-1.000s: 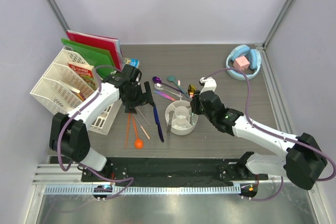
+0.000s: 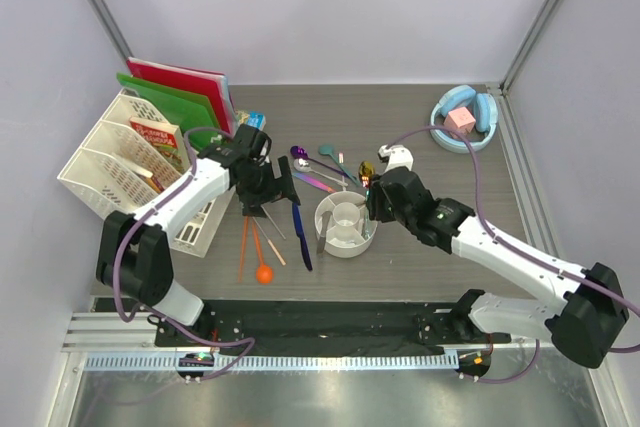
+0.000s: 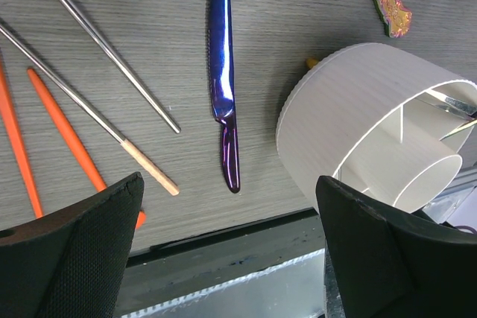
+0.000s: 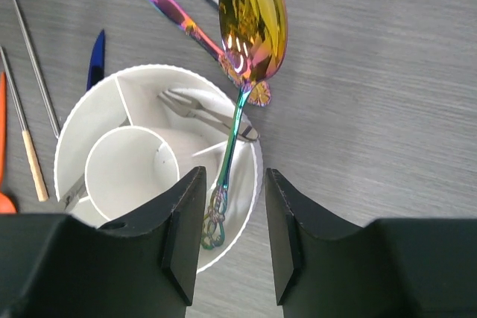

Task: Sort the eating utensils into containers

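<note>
A gold spoon [image 4: 253,24] with a shiny green handle leans in the round white divided container [image 4: 74,117], its bowl sticking out over the rim. My right gripper is over that container, fingers apart on either side of the gap and not closed on the spoon. A fork [image 4: 209,115] lies in another compartment, with a knife handle [image 4: 73,193] at the left side. On the table, the blue-purple knife [image 3: 223,72] lies left of the container. My left gripper is open above the table there, nothing between its fingers.
Orange utensils [image 2: 264,272] and thin metal sticks [image 3: 112,53] lie at the left. Behind the container are a rainbow-handled utensil [image 2: 316,182] and several spoons [image 2: 301,164]. A white rack [image 2: 95,182] stands far left, a blue headphone basket [image 2: 462,145] back right. Right of the container is bare table.
My right gripper shifted slightly right over the container's right side. The left arm is almost still.
</note>
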